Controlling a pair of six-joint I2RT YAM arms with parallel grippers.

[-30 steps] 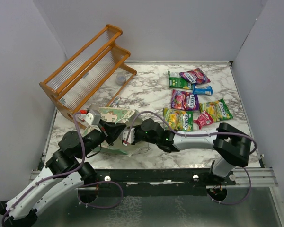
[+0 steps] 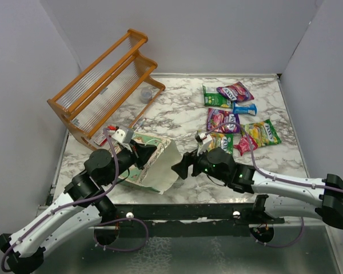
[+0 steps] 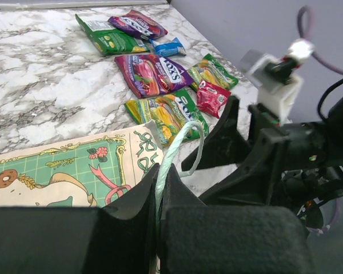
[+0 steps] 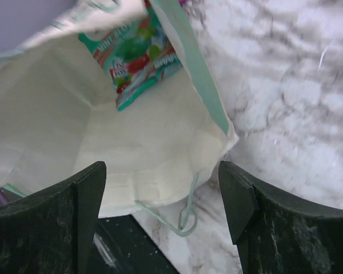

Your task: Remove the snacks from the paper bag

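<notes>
The paper bag (image 2: 163, 170) lies on its side on the marble table, its mouth facing right. My left gripper is shut on the bag's thin pale-green handle (image 3: 170, 153). At the mouth stands my right gripper, open, its fingers (image 4: 91, 182) apart with nothing between them. Deep in the bag a red and green snack packet (image 4: 138, 57) shows in the right wrist view. Out on the table lie a purple packet (image 2: 223, 121), a green packet (image 2: 216, 97), a dark purple one (image 2: 235, 91), a blue one (image 2: 244, 109), and yellow-green (image 2: 264, 133) and red (image 2: 245, 144) packets.
A wooden rack (image 2: 106, 85) with clear shelves stands at the back left, behind the bag. Another yellow packet (image 2: 220, 141) is partly covered by the right arm. Bare marble (image 2: 180, 105) lies between rack and snacks.
My right gripper has drawn back rightward out of the bag's mouth. The left gripper has shifted a little right, and the white inside of the bag's mouth shows more from above.
</notes>
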